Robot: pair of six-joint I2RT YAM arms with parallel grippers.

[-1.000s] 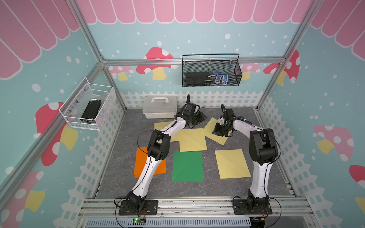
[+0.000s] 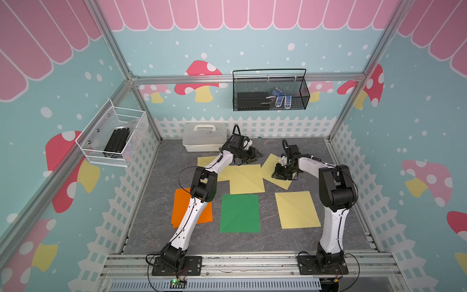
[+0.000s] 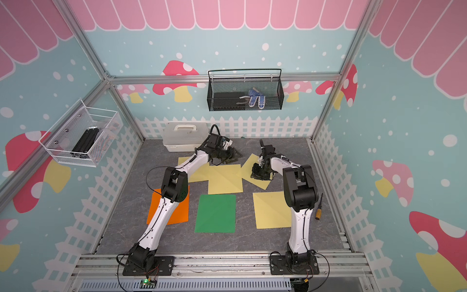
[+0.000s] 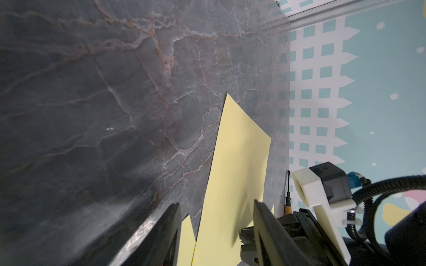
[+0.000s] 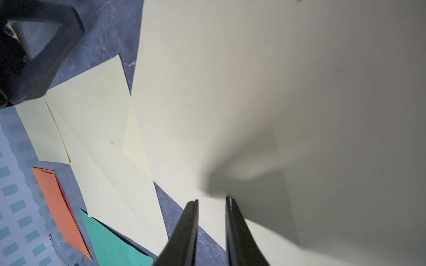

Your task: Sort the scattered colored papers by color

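Observation:
A tilted yellow paper (image 2: pixel 270 165) lies at the back right, partly covered by my right gripper (image 2: pixel 278 176). In the right wrist view its part-open fingers (image 5: pixel 188 221) are over that sheet's edge, with a narrow gap showing; contact is hard to tell. My left gripper stands open, empty, over the back middle. A yellow paper (image 2: pixel 247 180) lies in the middle, beside another yellow paper (image 2: pixel 222 173) partly under the left arm. Farther forward are an orange stack (image 2: pixel 181 204), a green paper (image 2: pixel 240 214) and a yellow paper (image 2: pixel 297 210).
A white lidded box (image 2: pixel 205 136) stands at the back left. A screwdriver (image 3: pixel 318 212) lies at the right edge. Bare table (image 2: pixel 268 209) separates the green paper from the front yellow one. Wire baskets hang on the walls.
The tilted yellow paper has slid slightly toward the front, along with my right gripper. My left gripper has shifted a little leftward. The other papers lie as before.

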